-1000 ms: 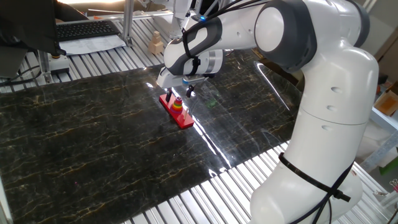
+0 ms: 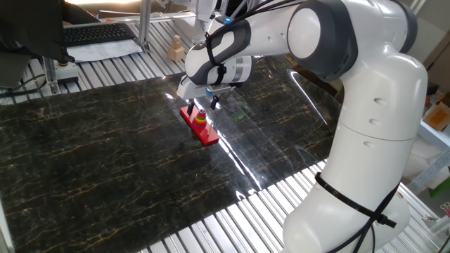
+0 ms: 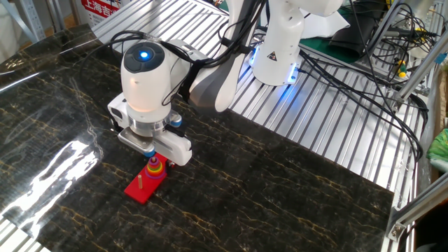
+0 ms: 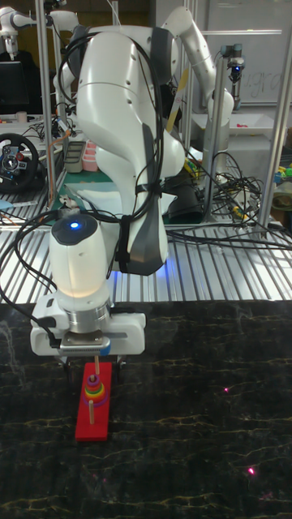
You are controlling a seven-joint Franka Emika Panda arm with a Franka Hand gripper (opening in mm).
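Observation:
A flat red board (image 4: 90,430) lies on the dark marbled tabletop. On its middle peg sits a stack of coloured rings (image 4: 94,394), wide at the bottom and narrow at the top. Toward the near end of the board a thin bare peg (image 3: 140,182) stands upright. My gripper (image 2: 202,106) points down over the board's other end, its two dark fingers (image 2: 214,102) wide apart. It is open, and nothing shows held between the fingers. In exterior view 2, the gripper body hides that end of the board.
Around the board the dark tabletop (image 3: 280,189) is clear, with glare on parts of it. Beyond its edge in exterior view 1, a small wooden block figure (image 2: 176,49) stands on the slatted metal surface, near a keyboard (image 2: 95,33) and papers. Cables hang along the arm.

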